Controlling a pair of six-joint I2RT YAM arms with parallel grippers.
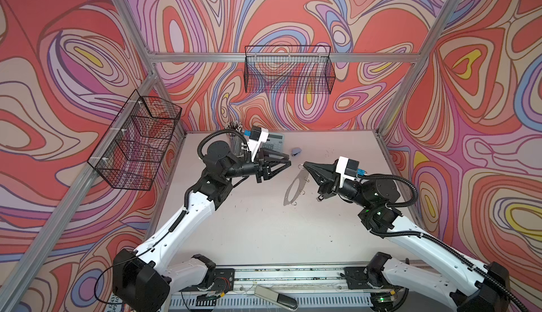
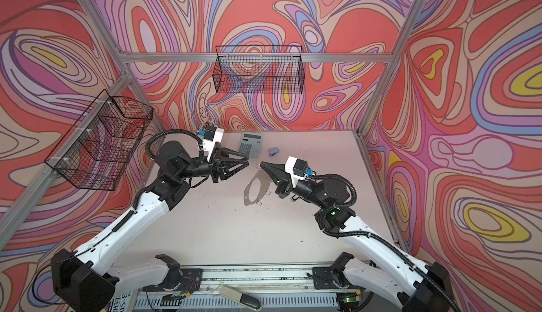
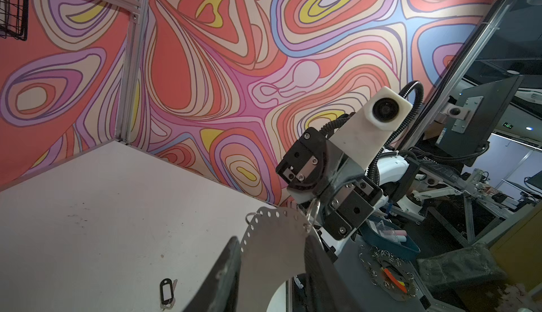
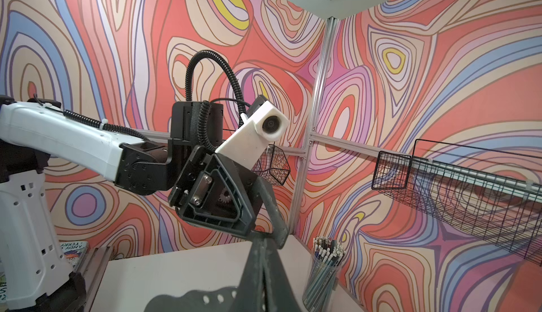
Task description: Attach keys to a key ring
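A flat grey plate (image 1: pixel 292 194) with small holes and wire rings along its edge hangs below my right gripper (image 1: pixel 305 164). Those fingers are shut at the plate's upper corner; whether they pinch the edge or a ring there is too small to tell. In the left wrist view, the plate (image 3: pixel 276 238) shows its holed edge facing up, with a ring (image 3: pixel 250 217) near its left side. My left gripper (image 1: pixel 290 161) stands a short way left of it, fingers parted and nothing between them. A dark key tag (image 3: pixel 166 292) with a key lies on the table.
Behind the arms lie a calculator (image 2: pixel 250 144) and a small blue-grey item (image 2: pixel 273 151). A holder of pens (image 4: pixel 325 272) stands at the back left. Wire baskets (image 1: pixel 289 74) hang on the frame. The front of the table is clear.
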